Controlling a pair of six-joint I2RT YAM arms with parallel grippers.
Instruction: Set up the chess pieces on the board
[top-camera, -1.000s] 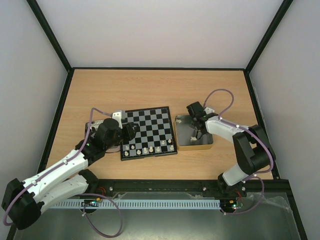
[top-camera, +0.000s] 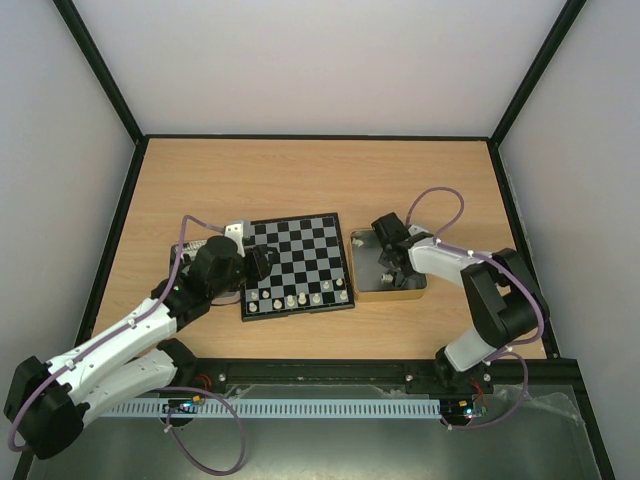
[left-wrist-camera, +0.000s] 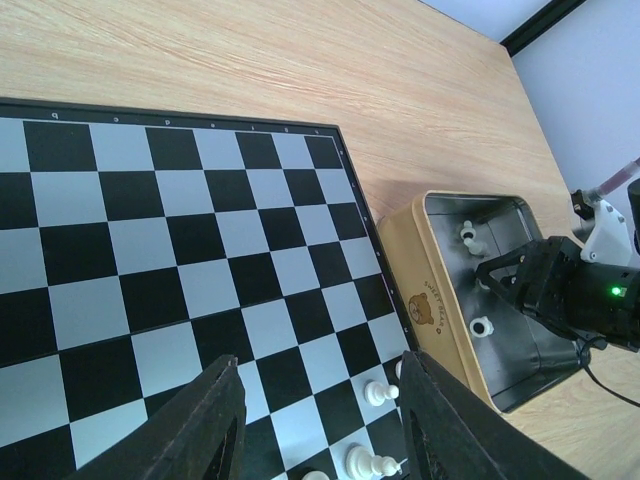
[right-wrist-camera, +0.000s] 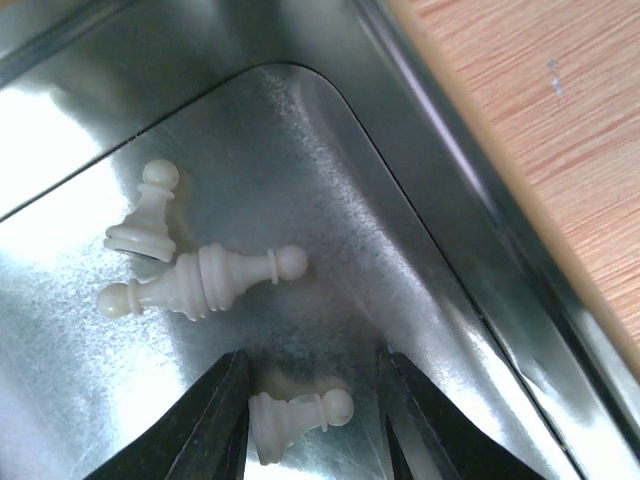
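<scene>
The checkered board (top-camera: 300, 245) holds white pieces along its near rows, such as a pawn (left-wrist-camera: 377, 392). My left gripper hangs open over the board with nothing between its fingers. My right gripper is down inside the tin box (left-wrist-camera: 450, 330), its fingers open either side of a white pawn (right-wrist-camera: 290, 420) lying on its side. Farther in lie another white pawn (right-wrist-camera: 145, 215) and a longer white shape (right-wrist-camera: 215, 280), apparently pieces lying in line.
Bare wooden table (top-camera: 310, 175) lies behind the board and box. Another container (top-camera: 190, 247) is partly hidden under the left arm at the board's left.
My right arm has shifted slightly, its gripper staying within the box. The left arm and the pieces on the board look unchanged.
</scene>
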